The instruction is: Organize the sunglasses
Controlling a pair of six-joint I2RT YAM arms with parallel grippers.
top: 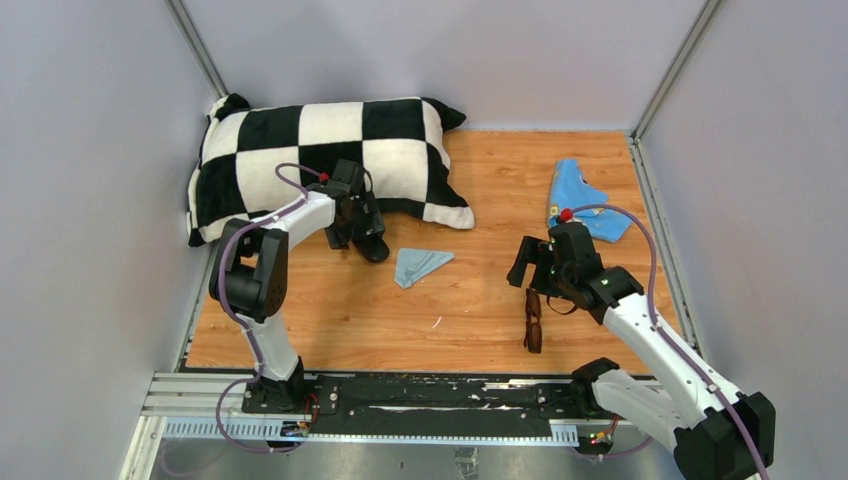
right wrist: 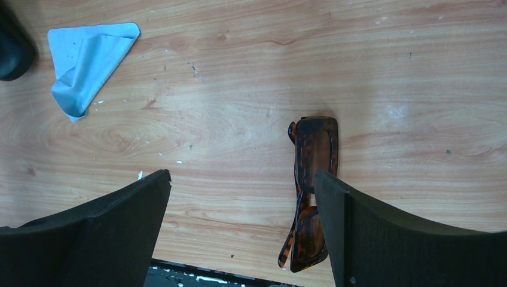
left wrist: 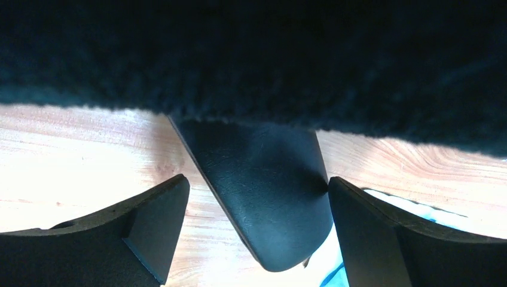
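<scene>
Tortoiseshell sunglasses [top: 533,320] [right wrist: 317,155] lie folded near the front right, below my right gripper [top: 530,262], which is open and empty. My left gripper [top: 355,230] is part open around a black case [top: 372,248] [left wrist: 251,173] at the edge of the checkered pillow [top: 330,125]; the pillow's dark fringe hides the case's upper end in the left wrist view. Whether its fingers grip the case is unclear. A light blue cloth [top: 420,262] [right wrist: 89,66] lies in the middle.
A blue patterned cloth [top: 580,195] lies at the back right. The wooden table [top: 470,320] is clear at the front middle and front left. Walls border the back and sides.
</scene>
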